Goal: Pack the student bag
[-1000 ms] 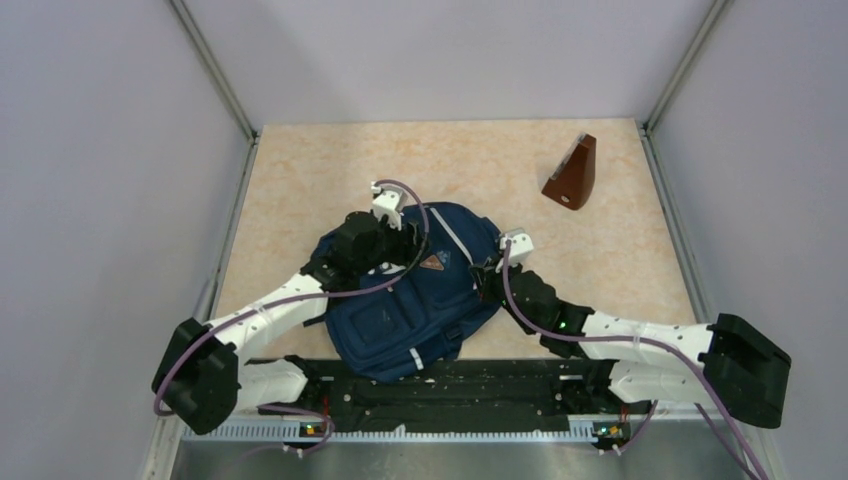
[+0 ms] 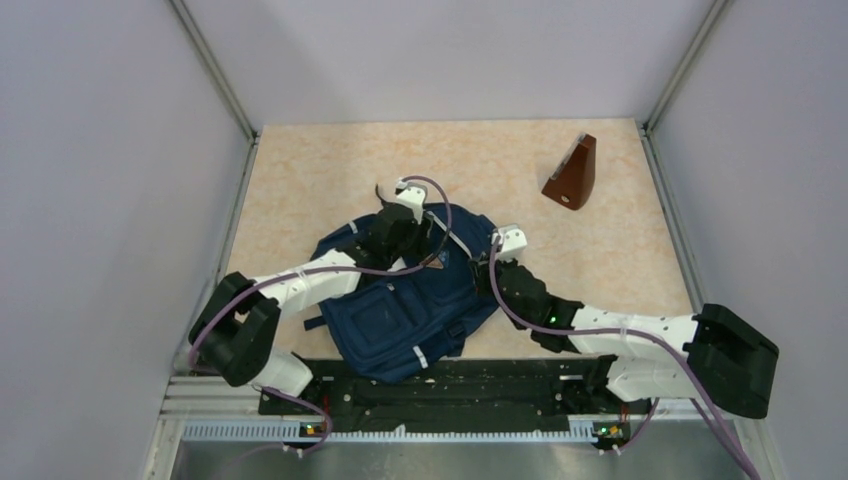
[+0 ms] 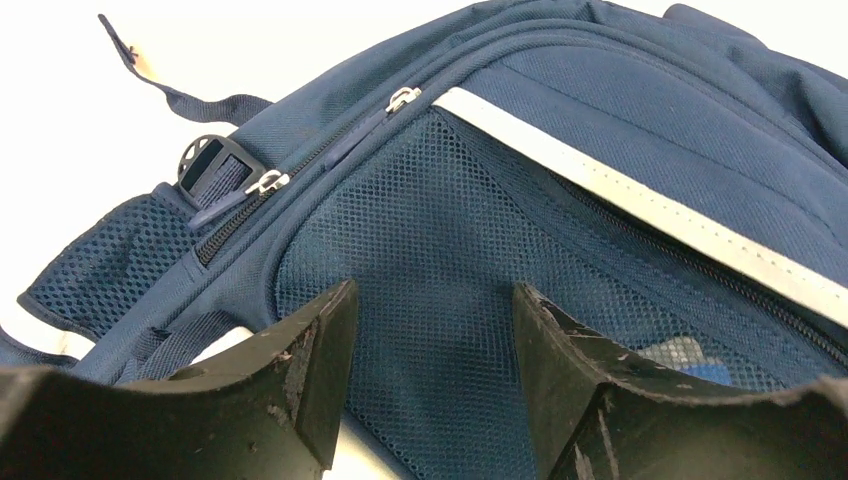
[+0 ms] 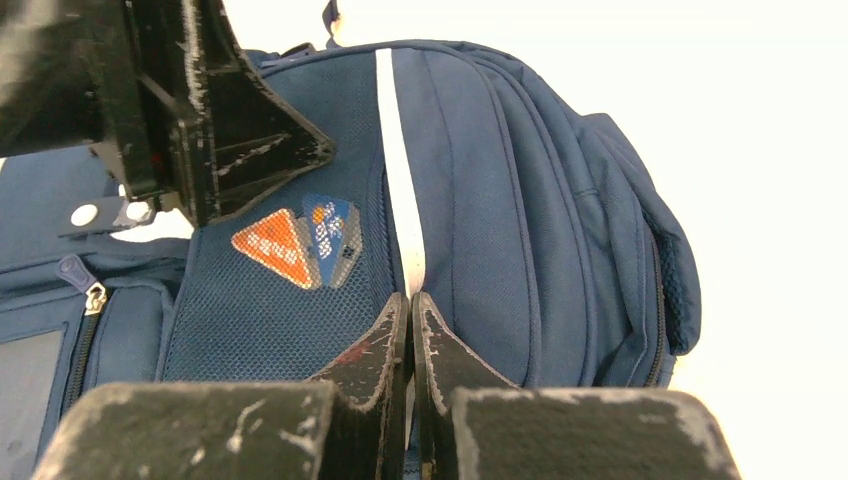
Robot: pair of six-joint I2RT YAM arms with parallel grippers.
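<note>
A navy backpack lies flat across the front middle of the table. My left gripper is open over its upper mesh part, nothing between the fingers; zipper pulls and a white strip show ahead of it. My right gripper is shut at the bag's right part, its tips over the white strip; whether it pinches any fabric I cannot tell. Orange and blue labels sit on the mesh beside it, with part of the left gripper above them in the right wrist view.
A brown wedge-shaped object stands at the back right. The table is otherwise clear behind the bag and to its right. The bag's lower end hangs over the front edge.
My left arm has moved right over the bag's upper part. My right gripper has shifted slightly toward the back from where it was.
</note>
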